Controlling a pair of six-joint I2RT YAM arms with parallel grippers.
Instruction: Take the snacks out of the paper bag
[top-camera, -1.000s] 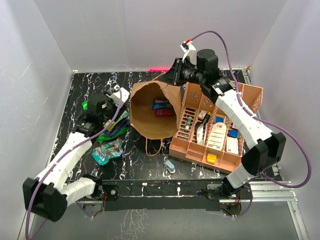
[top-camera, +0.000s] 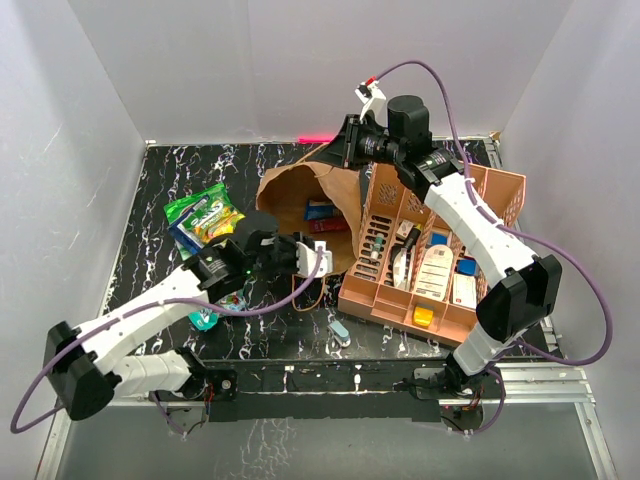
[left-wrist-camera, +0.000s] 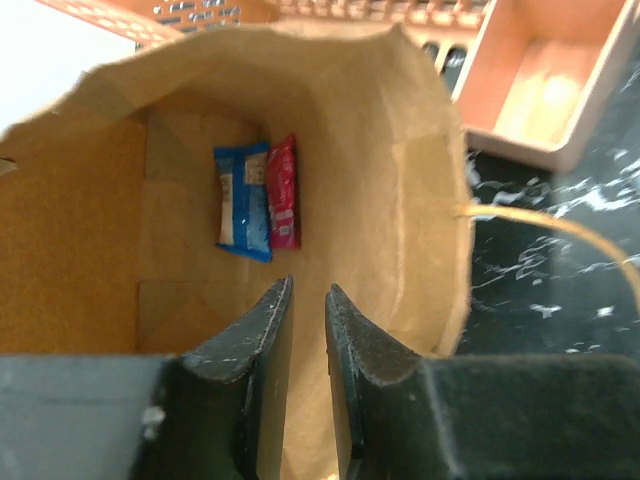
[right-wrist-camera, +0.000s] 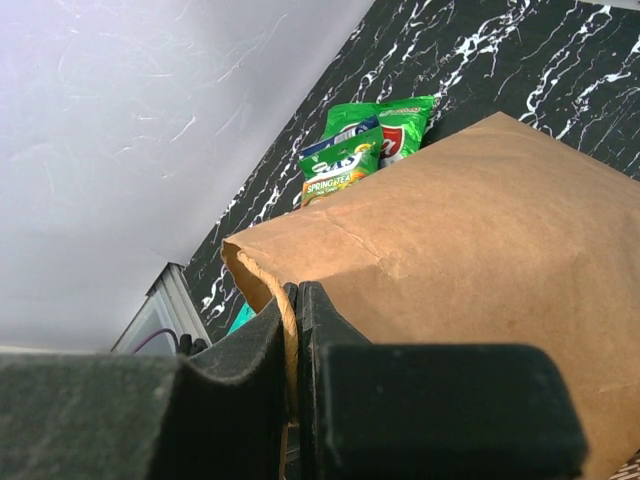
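Note:
The brown paper bag (top-camera: 280, 190) lies with its mouth toward the front. Deep inside it are a blue snack pack (left-wrist-camera: 243, 203) and a red snack pack (left-wrist-camera: 282, 192), side by side. My left gripper is at the bag's mouth, part open, with a narrow gap and nothing between its fingers; the packs are some way beyond its tips. My right gripper is shut on the bag's edge or handle (right-wrist-camera: 275, 285) at the back. Green and yellow chip bags (top-camera: 205, 217) lie left of the paper bag.
An orange organizer box (top-camera: 350, 297) full of small goods stands right of the bag. A teal pack (top-camera: 203, 318) lies partly under the left arm. A small grey-blue item (top-camera: 340, 332) sits near the front edge. Walls enclose the table.
My left gripper has swung from over the chip bags on the left to the paper bag's mouth. The right arm still holds the bag in nearly the same place.

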